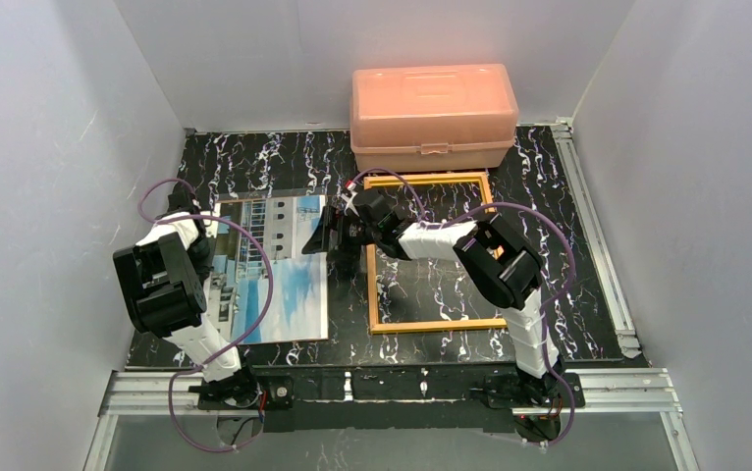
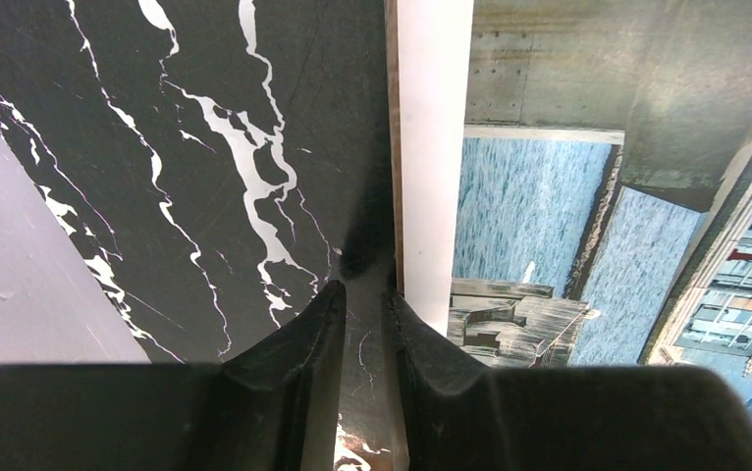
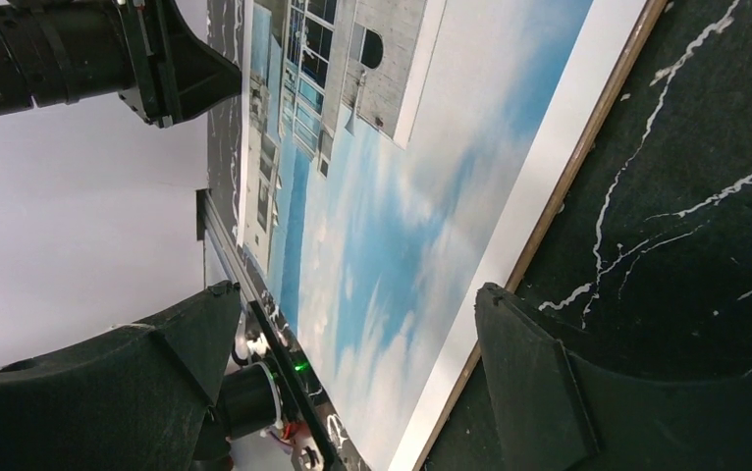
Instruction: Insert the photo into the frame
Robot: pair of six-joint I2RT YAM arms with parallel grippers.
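Note:
The photo (image 1: 294, 299), a seaside scene with a white border and a thin brown backing edge, lies flat on the left of the dark marbled table. Next to its left border, my left gripper is part open, with bare table showing in the narrow gap; one finger meets the photo's edge. My right gripper stands wide open over the photo's right border, one fingertip by that edge. The empty yellow frame (image 1: 436, 325) lies right of the photo, my right arm crossing above it.
A lidded orange box (image 1: 435, 118) stands at the back, right behind the frame. A clear sheet (image 1: 289, 193) sticks out past the photo's far edge. The left wall (image 2: 19, 265) is close to my left gripper.

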